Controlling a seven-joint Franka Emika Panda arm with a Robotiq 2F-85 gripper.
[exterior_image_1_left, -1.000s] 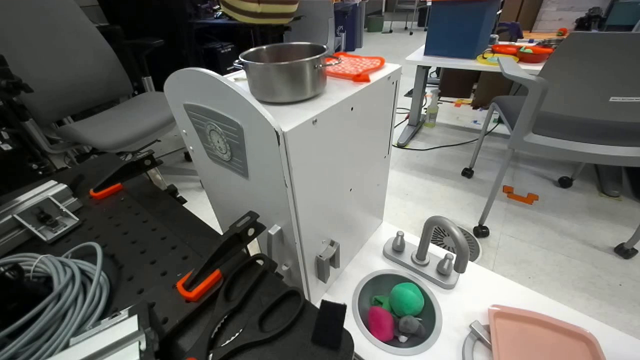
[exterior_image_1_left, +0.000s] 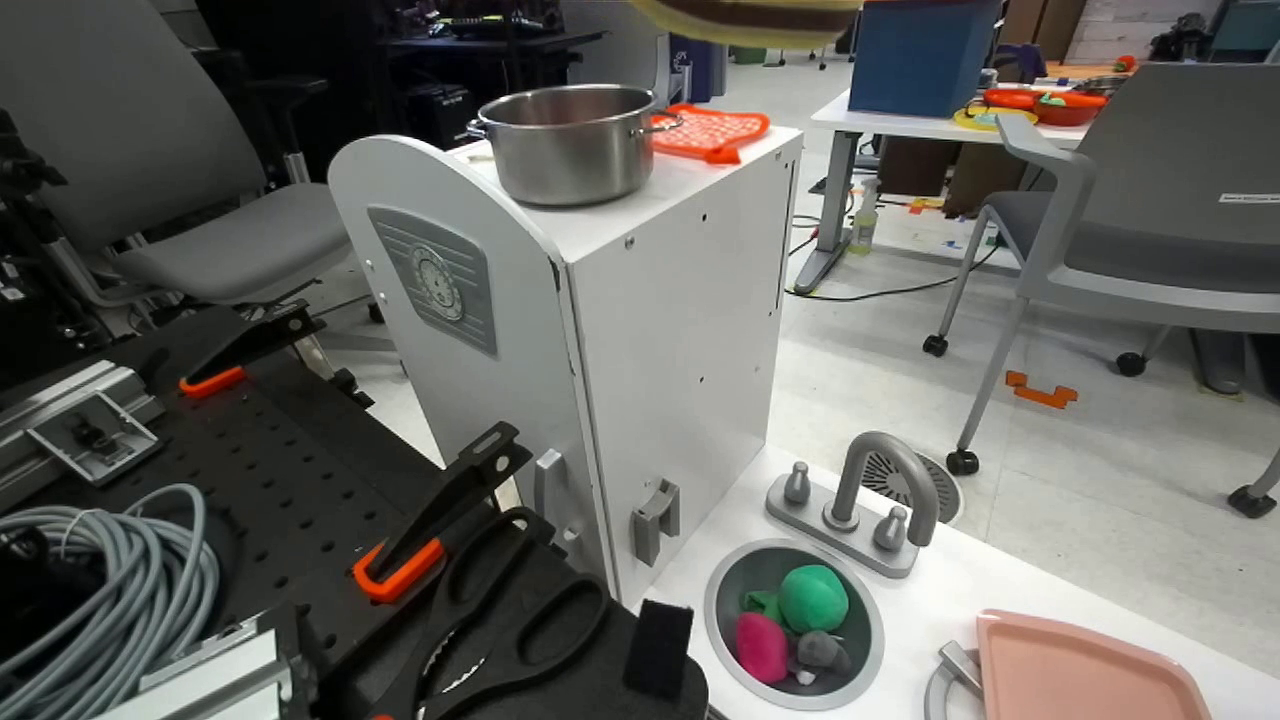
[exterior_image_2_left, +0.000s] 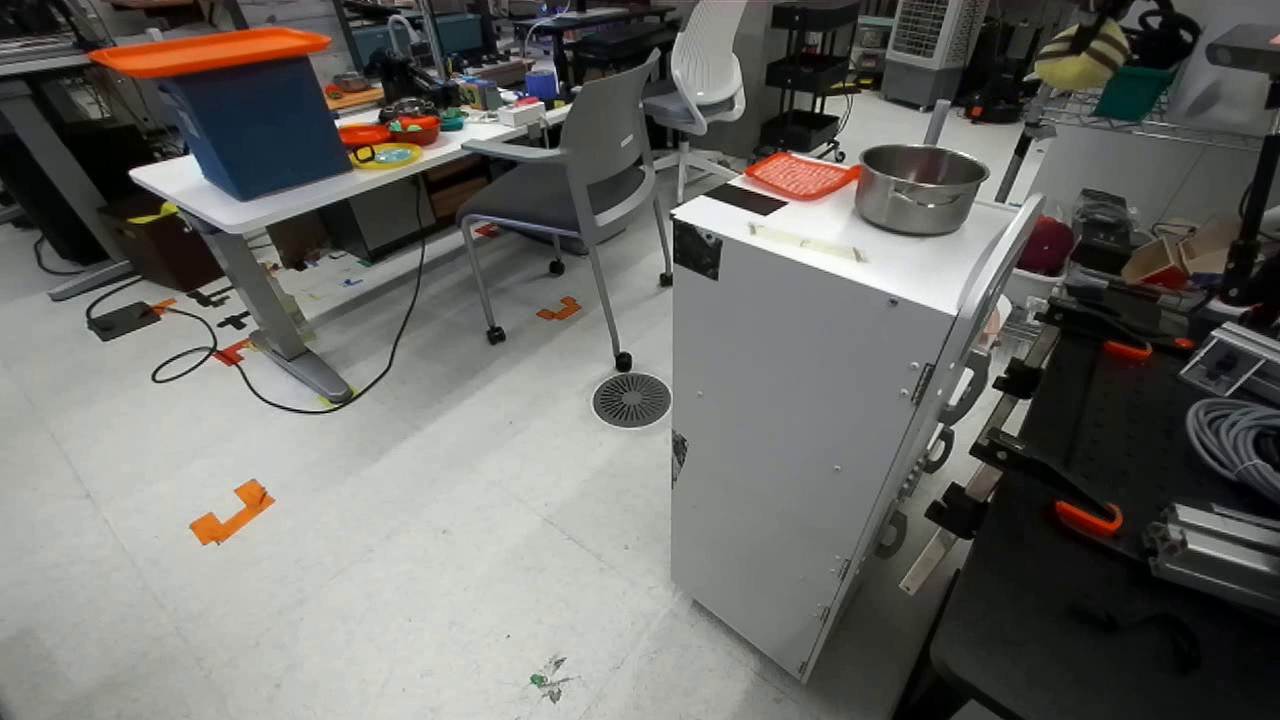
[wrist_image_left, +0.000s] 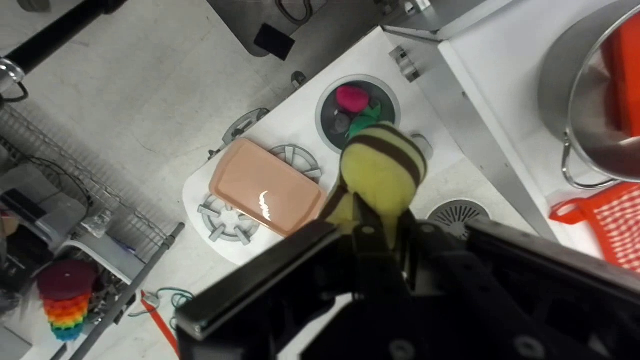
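A yellow plush toy with brown stripes (wrist_image_left: 384, 168) is pinched in my gripper, which is shut on it in the wrist view. The toy hangs high above the play kitchen, its underside showing at the top edge of exterior view 1. In exterior view 2 the striped toy (exterior_image_2_left: 1080, 55) appears at the upper right. Below, the round grey sink (exterior_image_1_left: 719, 624) holds a green ball-like toy (exterior_image_1_left: 813, 598), a pink one (exterior_image_1_left: 762, 648) and a dark grey one (exterior_image_1_left: 822, 652). On the cabinet top stands a steel pot (exterior_image_1_left: 573, 150).
A pink tray (exterior_image_1_left: 1092, 678) lies over the stove burners beside the sink. The grey faucet (exterior_image_1_left: 882, 480) rises behind the sink. An orange-red checked cloth (exterior_image_1_left: 708, 132) lies next to the pot. Scissors (exterior_image_1_left: 510, 636) rest on the black table.
In exterior view 1 the striped toy has moved right, from above the pot to above the checked cloth, and looks larger. The pot and the sink toys have stayed put.
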